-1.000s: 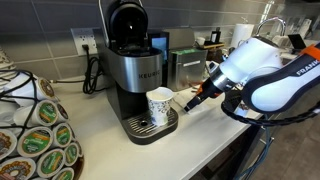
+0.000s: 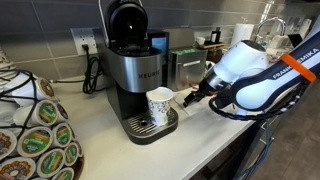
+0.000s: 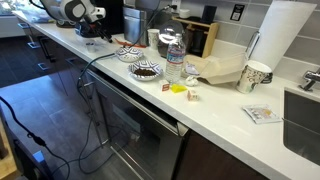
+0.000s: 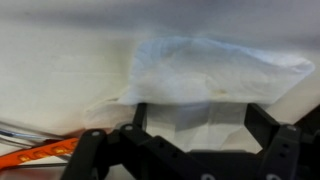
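In the wrist view a crumpled white sheet, paper or thin cloth (image 4: 205, 72), lies on the pale counter below my gripper. The dark fingers (image 4: 262, 122) stand wide apart, with part of the sheet visible through the gap; no grip on it shows. In exterior view 1 my gripper (image 2: 188, 100) is low over the counter, to the right of a patterned paper cup (image 2: 160, 106). That cup stands on the drip tray of a Keurig coffee maker (image 2: 138, 80), whose lid is raised. The gripper is small and far off in exterior view 2.
Several coffee pods (image 2: 40, 140) fill a rack at left. A metal box (image 2: 187, 70) stands behind the gripper. Along the counter are bowls (image 3: 145, 71), a water bottle (image 3: 175, 60), another cup (image 3: 253, 77) and a sink (image 3: 302, 125). An orange strip lies near the gripper.
My arm has shifted slightly left and back along the counter, toward the coffee maker side. The cup and the coffee maker have stayed where they were.
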